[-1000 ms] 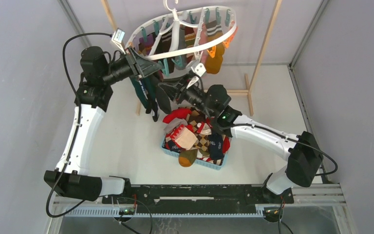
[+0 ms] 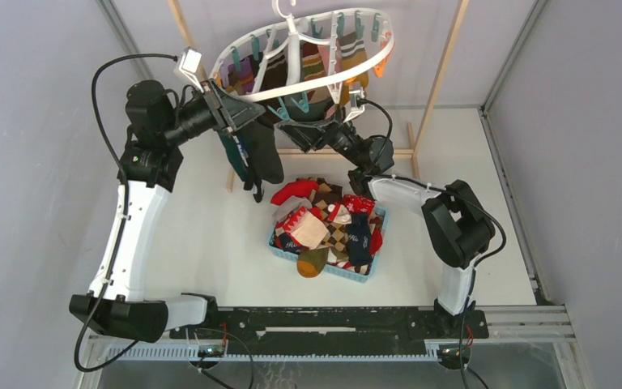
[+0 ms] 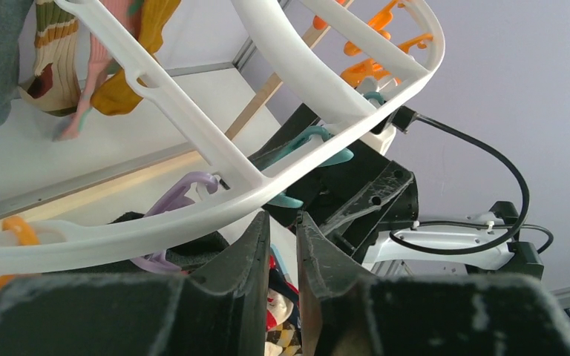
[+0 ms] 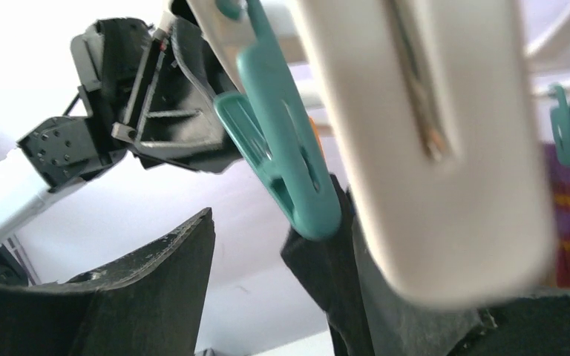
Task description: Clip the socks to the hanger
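The white round hanger [image 2: 296,87] carries several clips and hanging socks. My left gripper is at its left front rim, with only a narrow gap between its fingertips; what it might grip does not show. In the top view a dark grey sock [image 2: 264,154] hangs just below that gripper; its upper end is hidden. The open right gripper is up at the front of the ring. A teal clip [image 4: 289,148] and the white rim [image 4: 445,215] show close in front of its spread fingers, with black cloth [image 4: 325,271] behind the clip.
A blue basket [image 2: 342,274] full of mixed socks stands below the hanger. A purple clip [image 3: 174,200] and orange clips [image 3: 367,70] sit along the rim. Wooden stand poles [image 2: 441,73] rise at both sides. White floor lies clear left and right of the basket.
My right gripper has moved up from beside the dark grey sock to the hanger's front rim. The sock has moved slightly left. My left arm shifted only slightly.
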